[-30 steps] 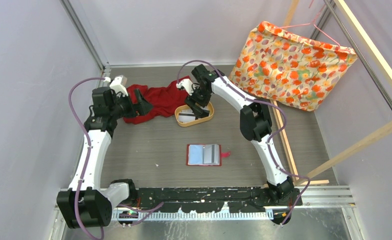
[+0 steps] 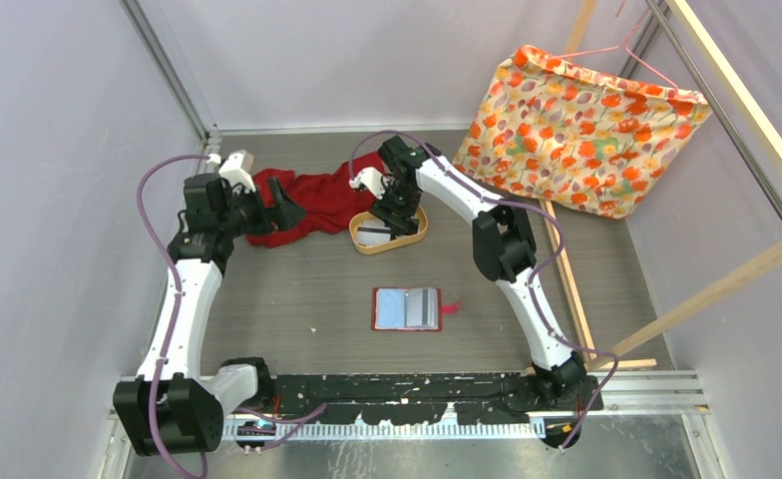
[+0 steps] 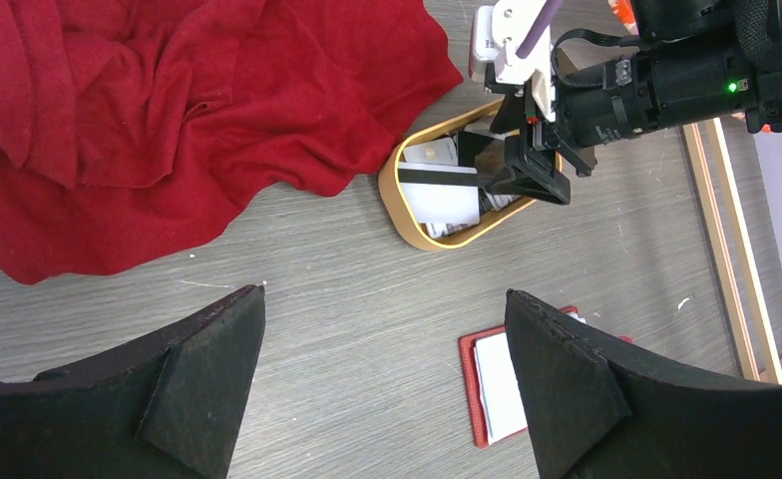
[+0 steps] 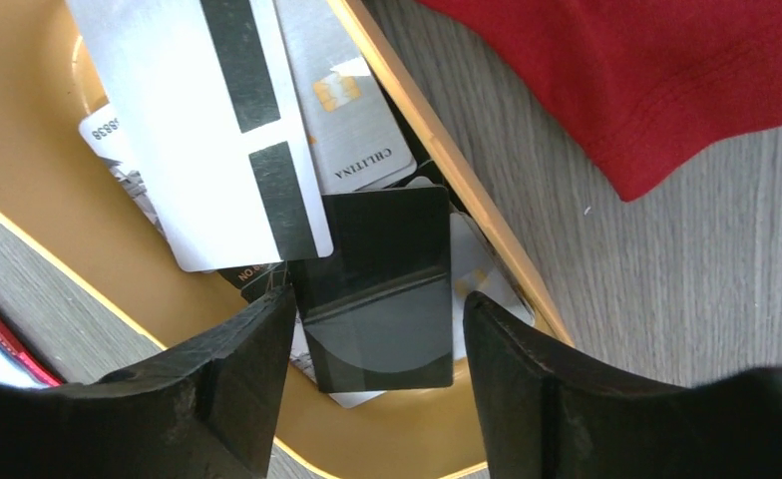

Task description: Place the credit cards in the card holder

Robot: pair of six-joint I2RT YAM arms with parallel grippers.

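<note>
Several cards lie loose in a tan oval basket. In the right wrist view a black card rests on others, partly overlapped by a white card with a dark stripe. My right gripper is over the basket, its fingers apart on either side of the black card, with gaps showing at both sides. The red card holder lies spread on the table, clear sleeves facing up and a pink tab at its right. My left gripper stands open above the table at the left, nothing between its fingers.
A crumpled red cloth lies behind and left of the basket. Flowered fabric hangs at the back right, near a wooden frame. Bare table surrounds the card holder.
My right gripper has come slightly down and to the left over the basket. The left arm, the basket and the card holder have stayed in place.
</note>
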